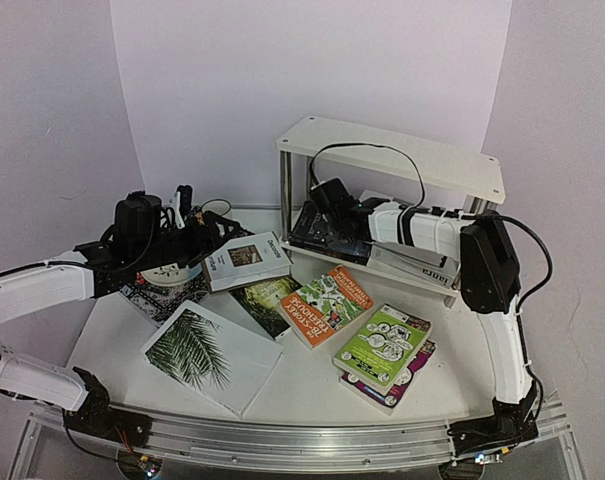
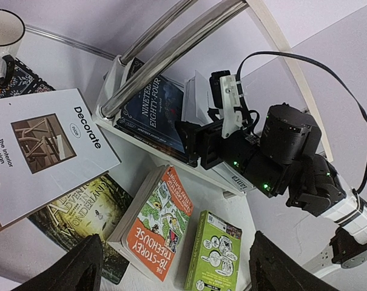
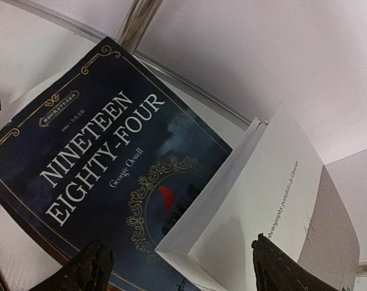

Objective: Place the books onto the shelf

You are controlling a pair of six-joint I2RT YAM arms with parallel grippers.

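My right gripper (image 1: 322, 215) is inside the white shelf (image 1: 392, 136), over the dark Nineteen Eighty-Four book (image 3: 104, 151); in the right wrist view its fingertips stand wide apart, a white book (image 3: 250, 206) leaning beyond and between them. My left gripper (image 1: 222, 230) hovers above the Decorate book (image 1: 245, 260), its fingertips apart at the lower edge of the left wrist view. On the table lie an Alice book (image 2: 80, 224), an orange Treehouse book (image 1: 322, 305), a green book (image 1: 382, 345) on a purple one, and a palm-leaf cover (image 1: 207, 360).
A mug (image 2: 1, 42) and a patterned dark book (image 1: 157, 300) are at the back left. The shelf's posts and top board enclose my right gripper. Bare table shows at the front right and front left.
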